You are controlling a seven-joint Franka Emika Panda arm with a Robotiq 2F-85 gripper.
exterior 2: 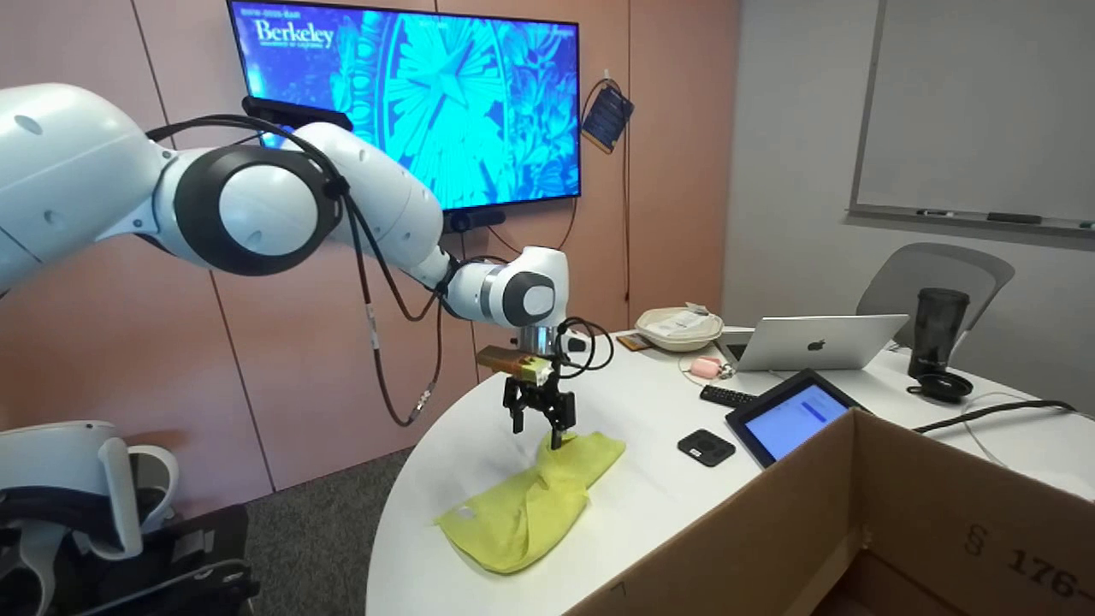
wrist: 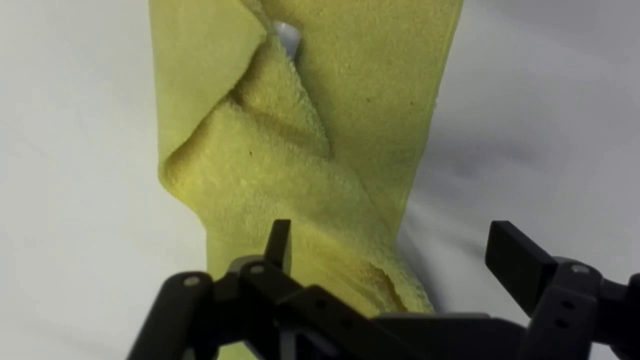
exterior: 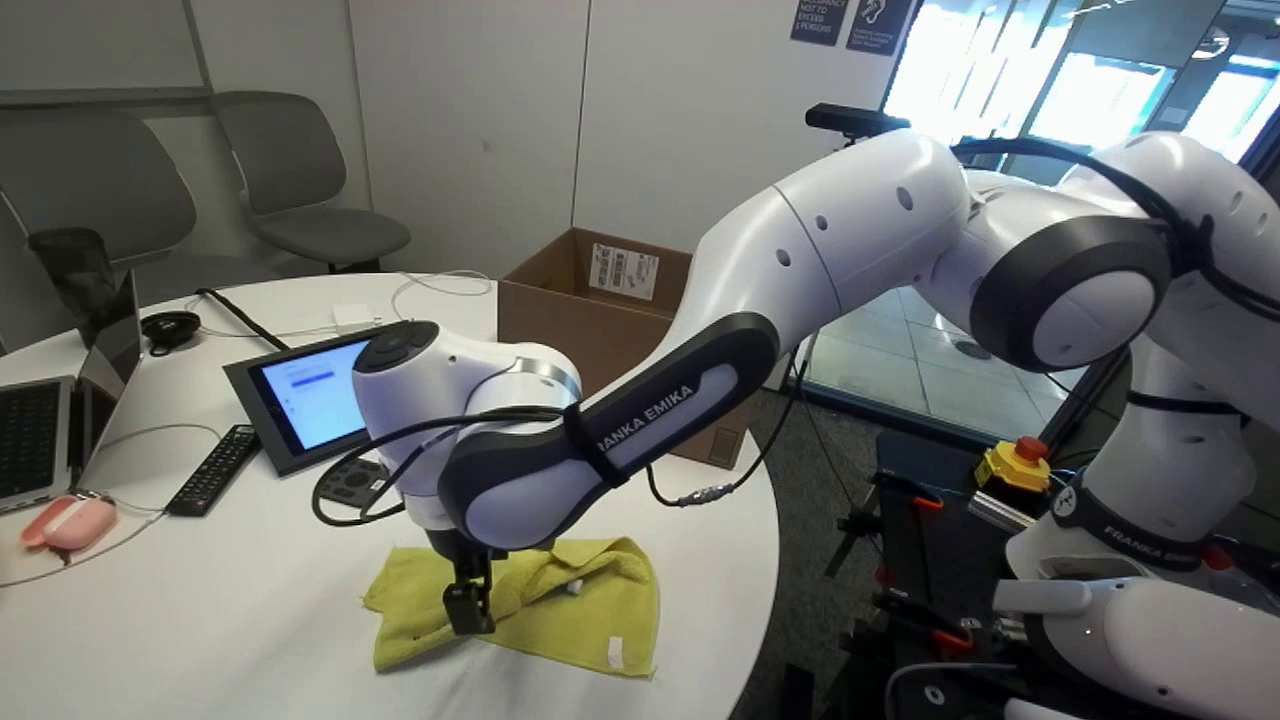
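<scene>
A yellow-green towel [exterior: 564,620] lies twisted and partly folded over itself on the white table; a small white tag [wrist: 287,38] pokes out by a fold. My gripper stands open above it. In the wrist view, the left finger [wrist: 278,249] is over the cloth and the right finger [wrist: 519,264] over bare table, with nothing held between them. From the second exterior view, the gripper [exterior 2: 536,436] hangs at the towel's [exterior 2: 529,508] far side. The lower part of the towel is hidden behind the gripper in the wrist view.
An open cardboard box [exterior: 600,330] stands on the table. A tablet [exterior 2: 796,416], a black puck-like device [exterior 2: 706,447], a remote [exterior: 214,470], a pink case [exterior: 68,524] and a laptop [exterior 2: 821,343] lie around. Bare table surrounds the towel.
</scene>
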